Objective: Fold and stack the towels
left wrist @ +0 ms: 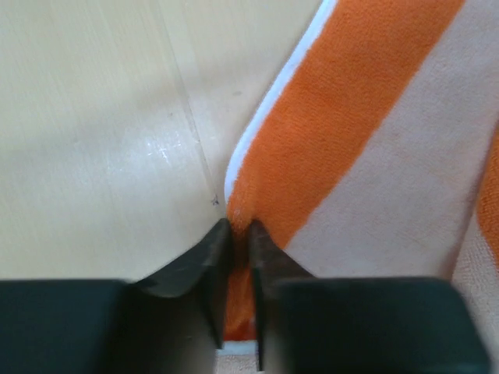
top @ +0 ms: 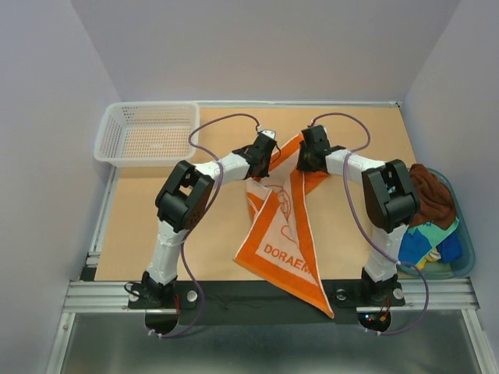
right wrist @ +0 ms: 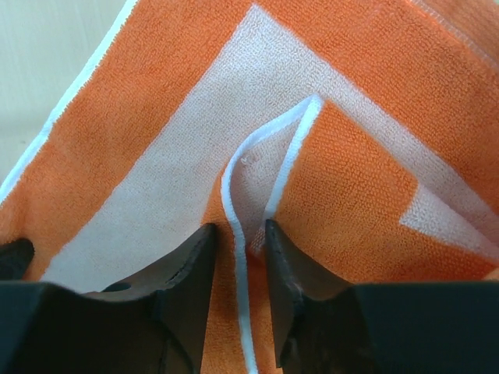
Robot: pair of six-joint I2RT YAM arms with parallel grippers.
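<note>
An orange and white towel (top: 281, 241) with DORAEM lettering lies crumpled on the table, its lower corner hanging over the front edge. My left gripper is shut on the towel's orange, white-trimmed edge at the upper left of the towel. My right gripper is part open at an upper fold on the right, a white-trimmed strip of towel between its fingers; whether it grips it is unclear.
A white basket (top: 109, 132) stands empty at the back left. A blue bin (top: 460, 265) with brown, teal, yellow and blue cloths is at the right. Bare table (top: 156, 218) shows left and right of the towel.
</note>
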